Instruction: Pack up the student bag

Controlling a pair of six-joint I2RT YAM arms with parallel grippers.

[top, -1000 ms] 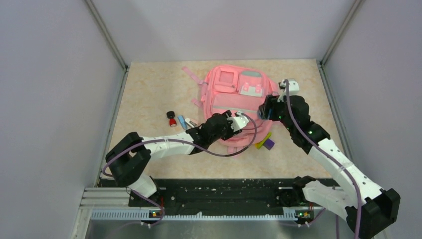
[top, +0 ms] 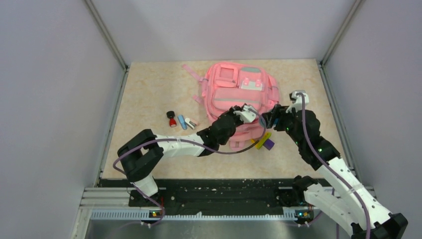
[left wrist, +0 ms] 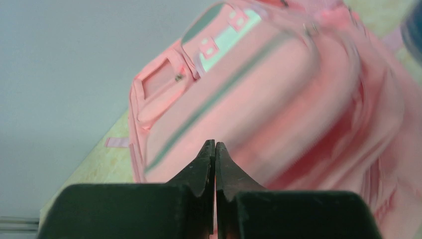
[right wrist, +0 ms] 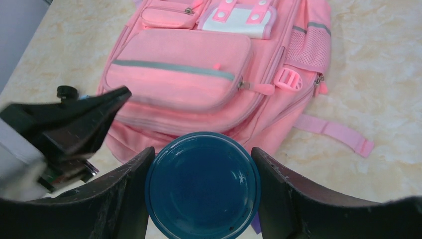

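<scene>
The pink student bag (top: 234, 94) lies on the table, with its near edge partly hidden by the arms. Over its lower front, my left gripper is shut, with nothing showing between its fingertips; pink fabric fills the view behind them, and contact is unclear. A dark blue round-ended object (right wrist: 203, 186) sits between the fingers of my right gripper, which is shut on it. That object is held near the bag's lower right side. At the right edge of the left wrist view, the same dark blue shape (left wrist: 414, 32) shows blurred.
A red and black flashlight-like item (top: 171, 119), a blue stick (top: 182, 122) and a stapler-like item (top: 190, 123) lie left of the bag. Yellow (top: 260, 142) and purple (top: 268, 144) items lie by its lower right. The arms are close together.
My left gripper has moved right and away from the table's front edge. The bag's front pocket has shifted upward in the top view. My right gripper has moved slightly right and nearer, still holding the blue object.
</scene>
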